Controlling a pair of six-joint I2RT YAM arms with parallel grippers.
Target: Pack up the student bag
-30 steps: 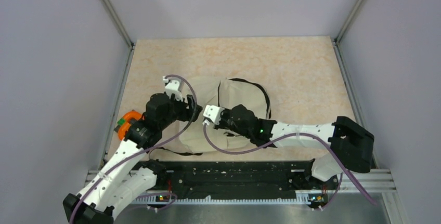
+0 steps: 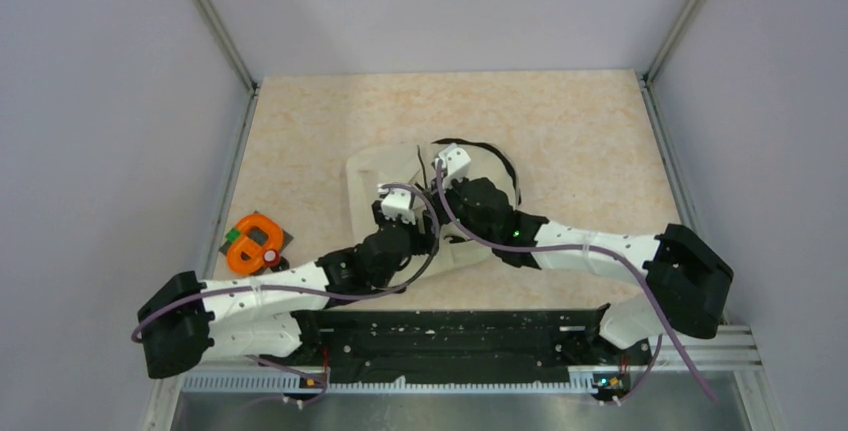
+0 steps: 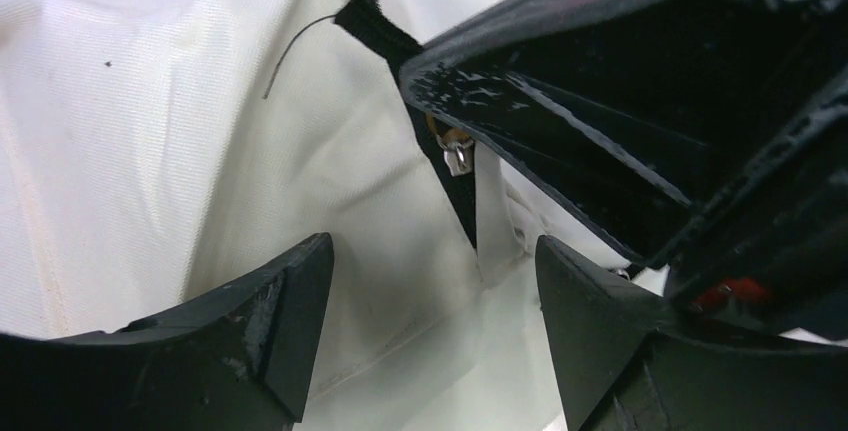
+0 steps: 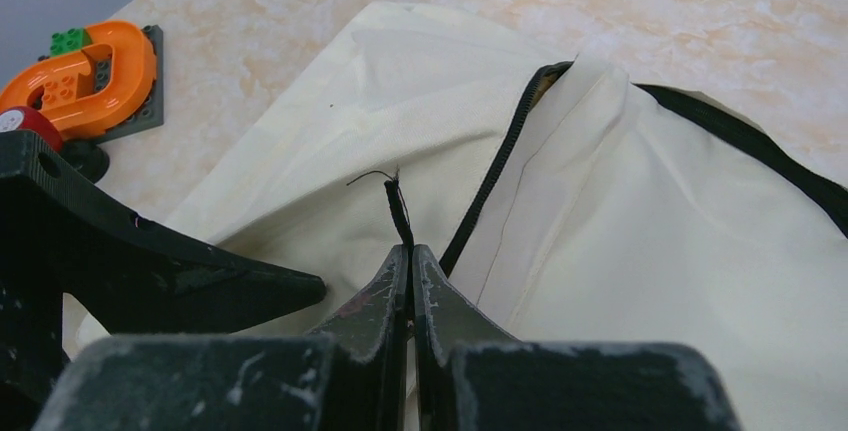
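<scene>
The cream cloth bag [image 2: 372, 166] lies flat and creased in the middle of the table, a black zipper [image 4: 497, 159] running across it. My right gripper is shut, and the frayed end of a black zipper tape [image 4: 398, 213] sticks out from between its fingertips. In the left wrist view that zipper end shows beside the right gripper's dark finger [image 3: 560, 101], with a metal zipper pull [image 3: 458, 156] just below. My left gripper stands part open close over the cloth, nothing visibly held between its fingers. The two grippers are very near each other.
An orange toy piece [image 2: 258, 243] on a dark base sits at the table's left, a red-capped item [image 2: 271, 257] beside it. A black strap [image 2: 478, 144] curves round the bag's upper right. Bare tabletop [image 2: 590, 151] lies behind and right of the bag.
My left gripper has swung rightward and toward the front over the bag. The right gripper has moved away from the front and slightly right, and the cloth near it has been drawn up.
</scene>
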